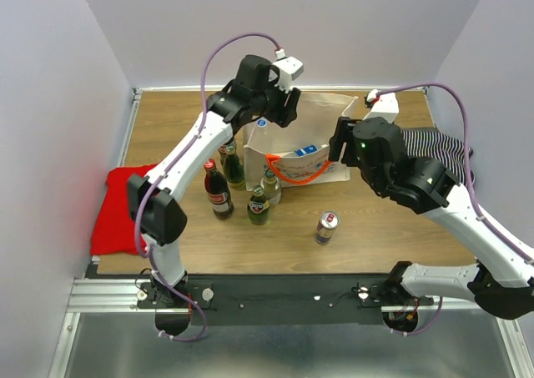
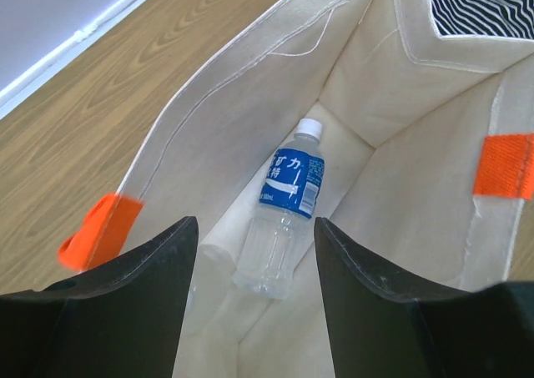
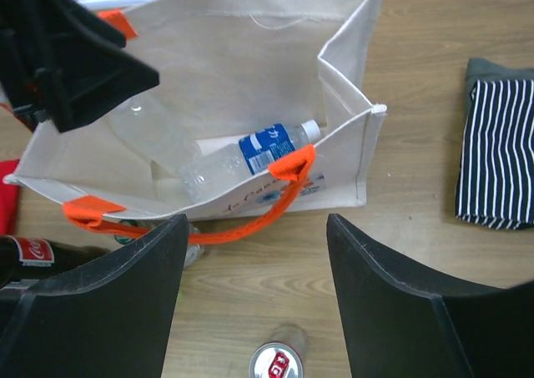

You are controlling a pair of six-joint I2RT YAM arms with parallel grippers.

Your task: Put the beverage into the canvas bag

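Note:
The canvas bag (image 1: 309, 128) stands at the back middle, its orange handle hanging in front. Inside lie a blue-labelled water bottle (image 2: 288, 186) and another clear bottle (image 3: 146, 132). My left gripper (image 1: 284, 111) is over the bag's left part, part open, nothing visible between its fingers. My right gripper (image 1: 342, 144) hangs at the bag's right front, open and empty. On the table stand a cola bottle (image 1: 219, 190), green bottles (image 1: 258, 211), a clear bottle (image 1: 271, 190) and a can (image 1: 326, 228).
A red cloth (image 1: 117, 219) lies at the left, a striped cloth (image 1: 438, 153) at the right. Table space is clear at front right, around the can.

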